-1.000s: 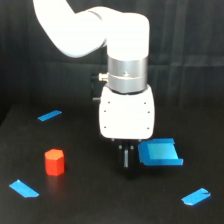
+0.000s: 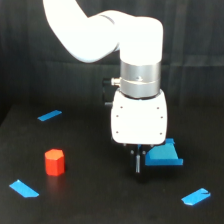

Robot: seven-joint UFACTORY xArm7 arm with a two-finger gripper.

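A small red-orange block (image 2: 54,162) with a hexagonal outline stands upright on the black surface, left of centre in the camera view. A blue-bordered patch (image 2: 174,160) lies right of centre, partly covered by the white arm's hand. My gripper (image 2: 138,164) points straight down beside the patch's left side, well to the right of the block. Its dark fingers barely show against the black background, so how far apart they are is unclear. No object is visible between them.
Strips of blue tape lie on the surface: one at back left (image 2: 49,115), another at front left (image 2: 24,188) and a third at front right (image 2: 196,197). The surface between the block and the gripper looks clear. A dark curtain (image 2: 35,60) hangs behind.
The arm and gripper have shifted right and slightly down in the view, covering more of the blue patch. The red-orange block has stayed in place.
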